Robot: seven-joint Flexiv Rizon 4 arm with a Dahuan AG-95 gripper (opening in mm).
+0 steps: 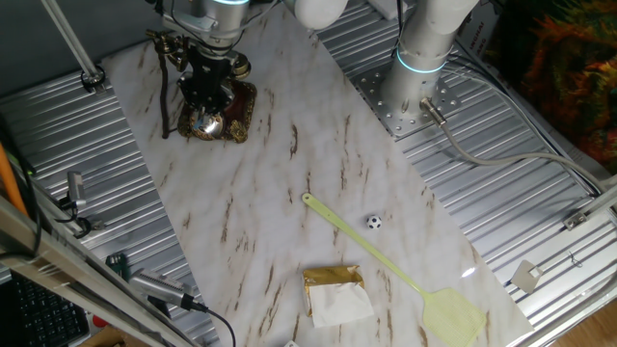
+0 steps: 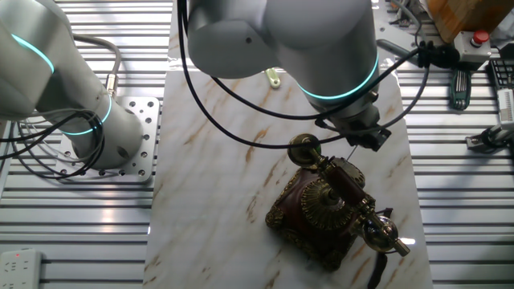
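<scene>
An antique-style telephone, dark red with brass trim [image 2: 309, 210], stands at one end of the marble-patterned table. Its handset [image 2: 347, 183] lies across the top, resting on the cradle. In exterior view 1 the arm covers much of the phone [image 1: 239, 114]. My gripper [image 1: 205, 114] points down over the phone's front side in that view. Exterior view 2 shows only a dark part of the gripper [image 2: 368, 138] beside the handset, under the wrist. The fingertips are too dark and hidden to show whether they are apart or touching anything.
A pale green fly swatter [image 1: 371, 253], a small black-and-white ball [image 1: 374, 222] and a gold-and-white packet [image 1: 337, 297] lie toward the other end of the table [image 1: 260, 212]. Between them and the phone the surface is clear. The arm's base [image 1: 410, 96] stands beside the table.
</scene>
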